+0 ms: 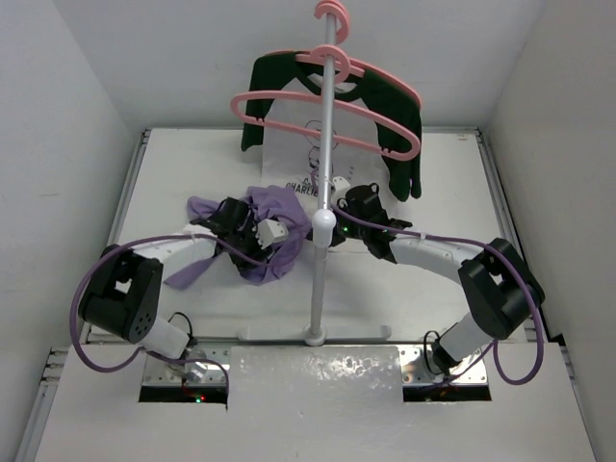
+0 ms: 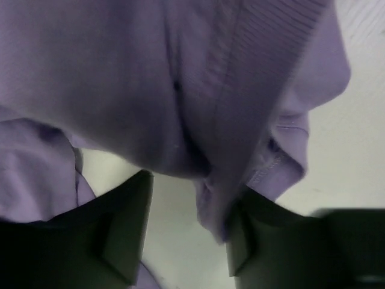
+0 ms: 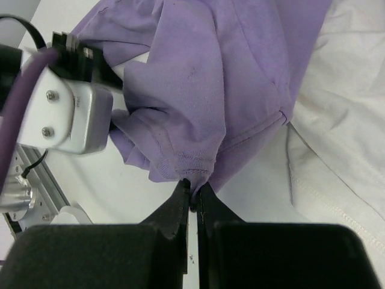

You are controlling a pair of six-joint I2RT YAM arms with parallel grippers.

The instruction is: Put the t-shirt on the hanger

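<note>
A purple t-shirt (image 1: 279, 207) lies bunched on the white table left of the rack's pole. My left gripper (image 1: 265, 250) is down over it; in the left wrist view its dark, blurred fingers (image 2: 114, 235) stand apart beside a hanging fold of the shirt. In the right wrist view my right gripper is shut on a gathered hem of the purple shirt, with the left arm's housing showing at upper left.
A rack pole (image 1: 319, 289) stands in the middle with pink hangers (image 1: 269, 96), one empty in front, one behind holding a white and green shirt (image 1: 395, 173) that drapes onto the table. The table's far right is clear.
</note>
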